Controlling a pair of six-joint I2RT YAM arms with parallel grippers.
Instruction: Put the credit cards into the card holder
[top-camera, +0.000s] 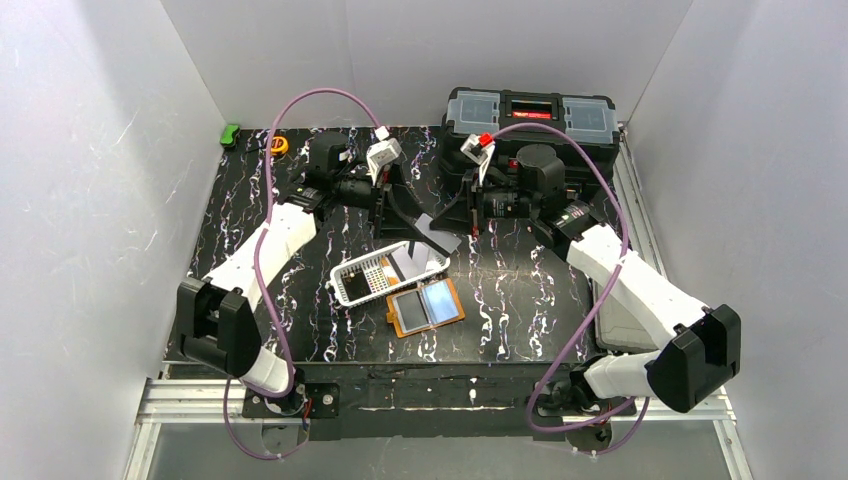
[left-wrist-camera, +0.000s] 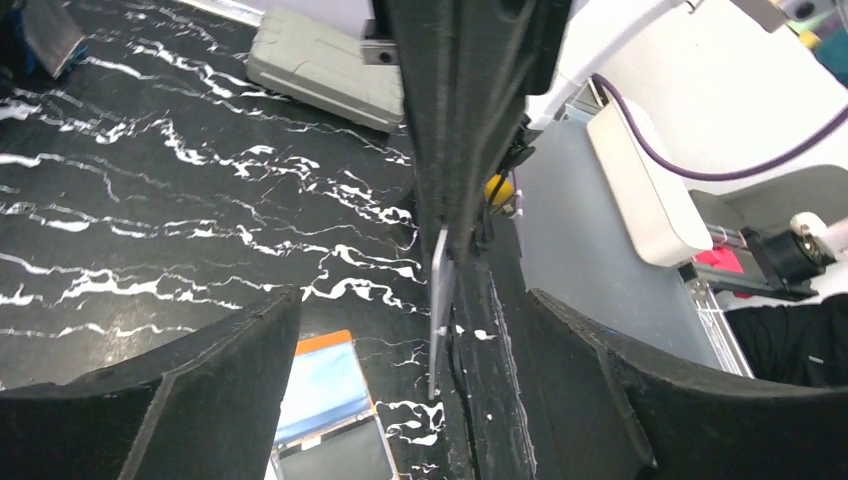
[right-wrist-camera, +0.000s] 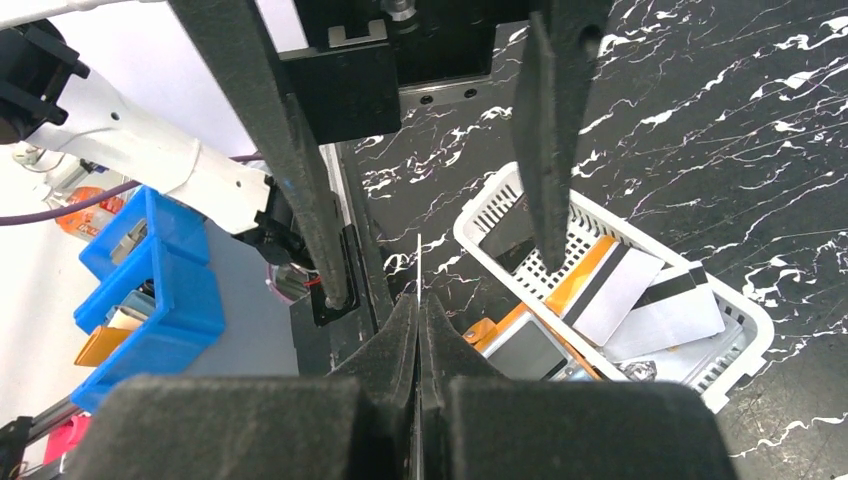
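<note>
My right gripper (top-camera: 457, 215) is shut on a pale card with a dark stripe (top-camera: 439, 233), which is edge-on in both wrist views. My left gripper (top-camera: 398, 218) is part open, its fingers around the card's free end from the left, with gaps to either side in the left wrist view. Below them, a white basket (right-wrist-camera: 480, 247) holds more cards (right-wrist-camera: 664, 322) and a dark item. The orange card holder (top-camera: 448, 315) lies open in front of the basket, with clear sleeves showing.
A black toolbox (top-camera: 530, 112) stands at the back right. An orange round item (top-camera: 277, 146) and a green item (top-camera: 229, 135) lie at the back left. The marble table (top-camera: 520, 300) has a grey case on it at the front right.
</note>
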